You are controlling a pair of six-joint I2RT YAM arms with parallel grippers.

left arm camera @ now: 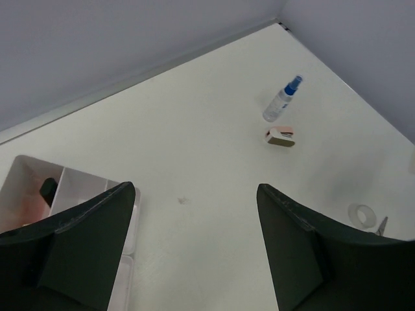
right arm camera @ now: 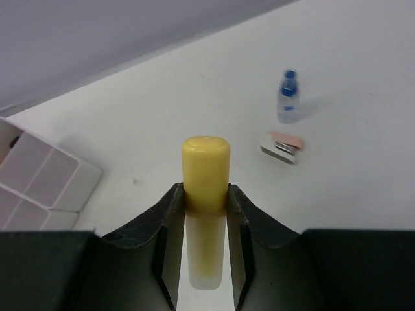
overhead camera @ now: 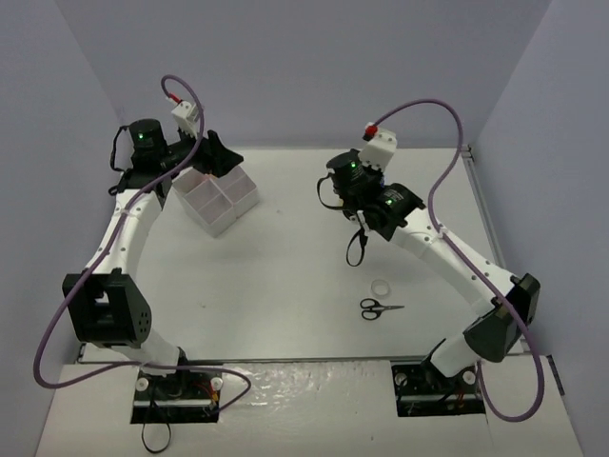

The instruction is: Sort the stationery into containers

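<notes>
My right gripper is shut on a yellow-and-clear stick (right arm camera: 205, 162), perhaps a glue stick, upright between its fingers and clear of the table. Over the back part of the compartment box (overhead camera: 219, 221), my left gripper stands open, its fingers wide apart and empty. A dark item (left arm camera: 48, 191) lies in one box compartment. On the table are black scissors (overhead camera: 371, 308), a tape roll (overhead camera: 381, 288), a blue-capped clear bottle (right arm camera: 288, 97) and a small white-and-pink block (right arm camera: 282, 146). In the top view, my right arm hides the bottle and block.
The table's middle (overhead camera: 285, 276) is clear between the box and the scissors. Walls rise at the back and both sides, and purple hoses (overhead camera: 447, 171) loop from the arms.
</notes>
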